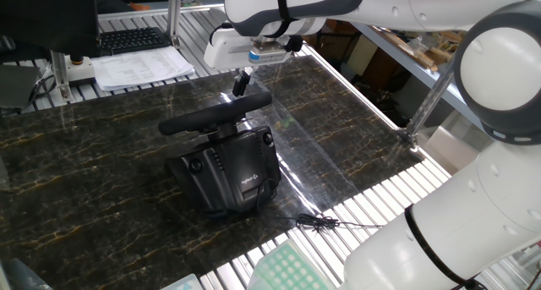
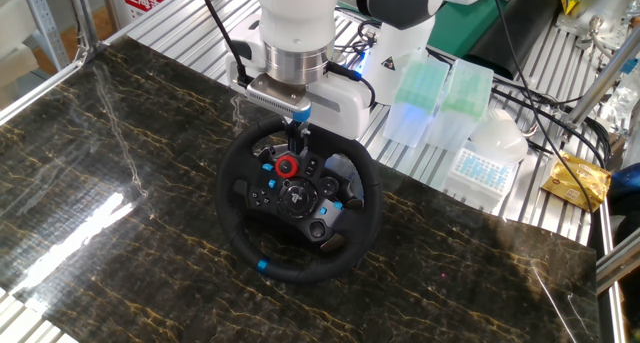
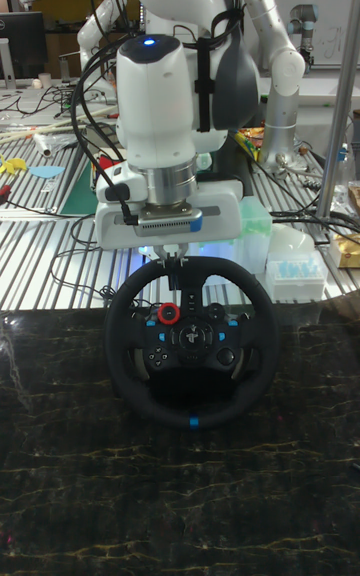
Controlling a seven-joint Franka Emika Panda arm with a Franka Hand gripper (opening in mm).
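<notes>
A black racing steering wheel (image 2: 372, 208) with blue marks and a red dial (image 2: 287, 166) is mounted on a black base (image 1: 241, 167) on the dark marbled board. My gripper (image 3: 176, 286) points down at the top of the wheel. Its dark fingers look shut, close together as one narrow block, and they overlap the upper rim in the front view. From behind the base, the fingertips (image 1: 239, 90) show just beyond the rim. Whether they touch the rim cannot be made out. Nothing shows held between them.
The marbled board (image 2: 120, 203) is clear on both sides of the wheel. A coiled cable (image 1: 317, 221) lies beside the base. Translucent green-tinted boxes (image 2: 416, 101) and a white tip rack (image 2: 480, 173) stand by the arm's base. Papers (image 1: 139, 68) and a keyboard (image 1: 133, 41) lie past the board.
</notes>
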